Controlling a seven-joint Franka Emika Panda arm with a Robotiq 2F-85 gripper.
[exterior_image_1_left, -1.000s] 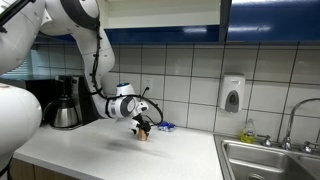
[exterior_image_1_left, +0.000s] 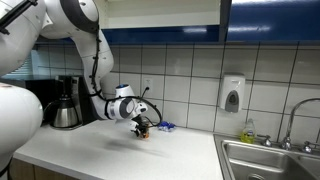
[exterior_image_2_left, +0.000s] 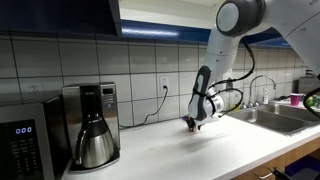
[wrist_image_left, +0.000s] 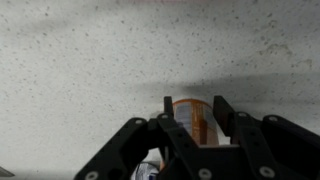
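A small orange and pale object (wrist_image_left: 197, 122) with a rounded top shows at the bottom of the wrist view, between the fingers of my gripper. One finger lies along each side of it, close to its edges; whether they press on it is unclear. In exterior view 1 the gripper (exterior_image_1_left: 140, 132) points down low over the white counter (exterior_image_1_left: 110, 155), with a bit of the orange object (exterior_image_1_left: 146, 137) beside it. Exterior view 2 has the gripper (exterior_image_2_left: 193, 125) near the tiled wall, small and partly dark.
Blue items (exterior_image_1_left: 166, 127) lie by the wall to the right of the gripper. A sink (exterior_image_1_left: 262, 163) is set in the far right, with a soap bottle (exterior_image_1_left: 248, 132) behind. A coffee maker (exterior_image_2_left: 95, 125) and microwave (exterior_image_2_left: 28, 138) stand at the other end. The front counter is clear.
The gripper and lower arm have come down slightly, and less of the orange object shows beside the fingers. The blue items and the rest of the counter stay the same.
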